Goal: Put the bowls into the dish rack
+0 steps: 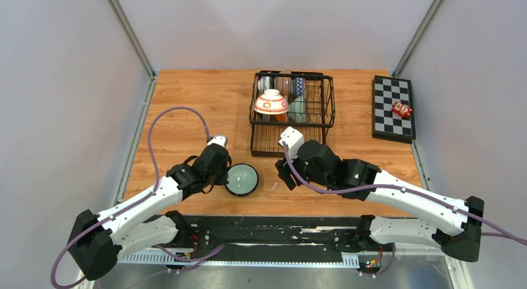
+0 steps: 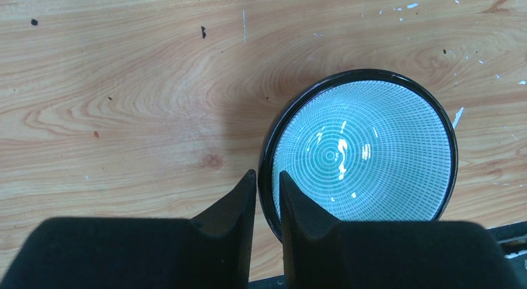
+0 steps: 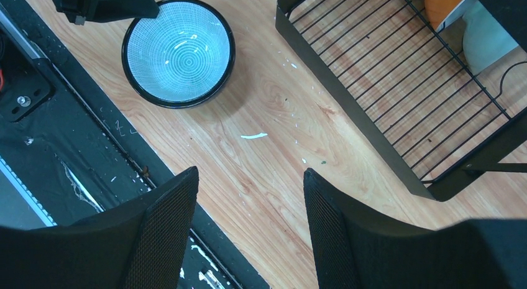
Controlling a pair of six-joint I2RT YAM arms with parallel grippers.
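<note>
A pale blue-green bowl with a black rim rests on the table left of centre. In the left wrist view my left gripper is at the bowl's near-left rim, its narrowly parted fingers around that rim; whether they grip it I cannot tell. My right gripper is open over bare table, nothing between its fingers. The black dish rack stands at the back centre, holding several bowls, among them an upturned red-and-white bowl.
A checkered board with a small red object lies at the right. The table's left part is otherwise clear. The front edge borders a dark metal strip.
</note>
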